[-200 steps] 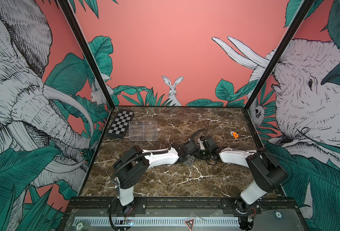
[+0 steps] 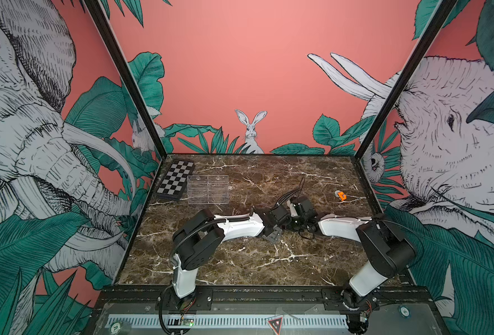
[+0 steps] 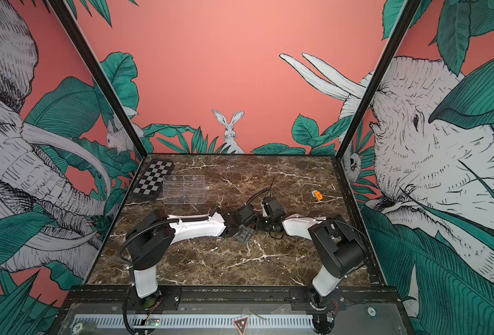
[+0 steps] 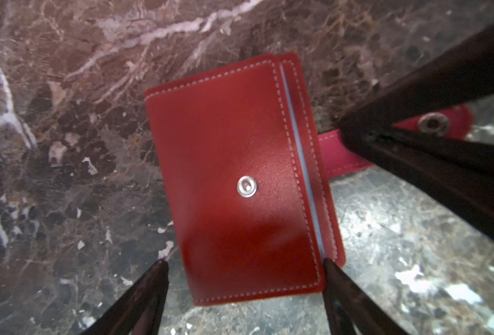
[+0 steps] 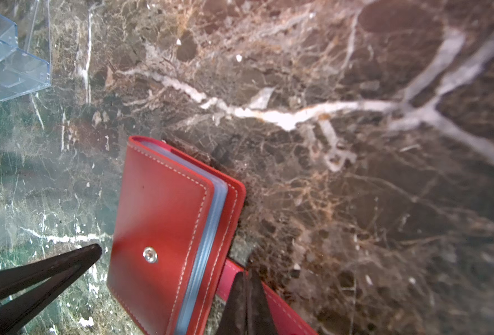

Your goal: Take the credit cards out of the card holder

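A red card holder [image 4: 241,184] with white stitching and a metal snap lies between my two grippers. Along its side, the bluish edges of cards or sleeves [image 5: 205,256] show between the covers. In the left wrist view my left gripper is open, its fingers spread at the holder's near end, one close against a corner. The holder's pink strap [image 4: 344,153] extends sideways, unsnapped. My right gripper is shut at this strap; whether the strap is pinched between its tips cannot be made out. Both top views have the holder hidden by the arms.
A clear compartment tray [image 2: 208,189] stands at the back left beside a checkered board [image 2: 176,179]. A small orange object [image 2: 341,195] lies at the back right. The front of the marbled table [image 2: 269,268] is bare.
My left arm has shifted slightly to the right, its elbow too. The right arm looks still, and the tray, board and orange object are where they were.
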